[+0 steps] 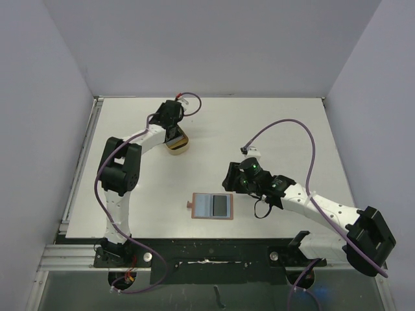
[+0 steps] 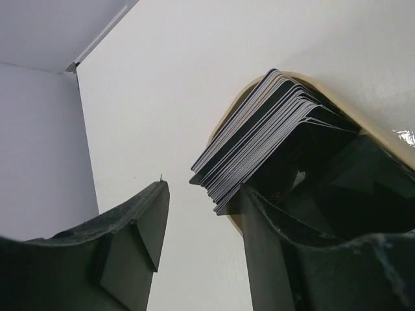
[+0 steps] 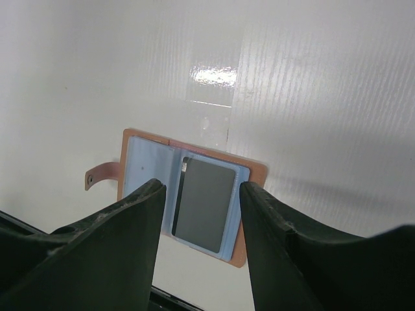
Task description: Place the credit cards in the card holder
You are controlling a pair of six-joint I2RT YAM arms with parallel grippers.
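Observation:
A stack of dark cards with pale edges (image 2: pixel 253 142) leans inside a round, tan-rimmed container (image 2: pixel 379 138). In the left wrist view my left gripper is part open at the near-left end of the stack, one finger beside the lowest cards and a gap between its tips; I see no card gripped. The card holder (image 3: pixel 149 159), brown-edged with clear pockets and a small strap, lies unfolded on the table. A dark grey panel or card (image 3: pixel 206 201) fills its right half. Above the holder, my right gripper stands open and empty.
In the top view the container (image 1: pixel 179 149) sits at the back left, partly under the left arm. White tabletop (image 1: pixel 279 129) is free at the back right and in the middle. A grey wall borders the left side.

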